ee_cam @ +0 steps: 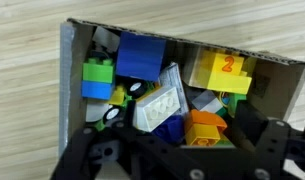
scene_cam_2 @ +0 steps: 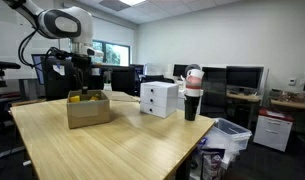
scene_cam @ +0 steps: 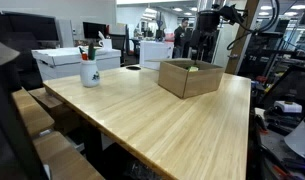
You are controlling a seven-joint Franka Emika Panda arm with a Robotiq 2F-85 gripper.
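A cardboard box (ee_cam: 77,110) with several colourful things in it fills much of the wrist view. Inside are a blue block (ee_cam: 141,57), a yellow block marked 2 (ee_cam: 227,68), an orange block (ee_cam: 203,130), a green block (ee_cam: 98,72) and a whitish block (ee_cam: 157,107). My gripper stands above the box, its dark fingers apart at the bottom of the wrist view, with nothing seen gripped between them. From outside, the arm comes down over the box (scene_cam: 189,83), which sits on the wooden table (scene_cam: 132,110); its contents are mostly hidden there.
A white container (scene_cam: 89,73) with pens or tools stands at the table's left edge. Behind it are white boxes (scene_cam: 72,62). In the second exterior view, a red-topped container (scene_cam_2: 194,90) stands near the table's far end. Much of the table's middle is clear.
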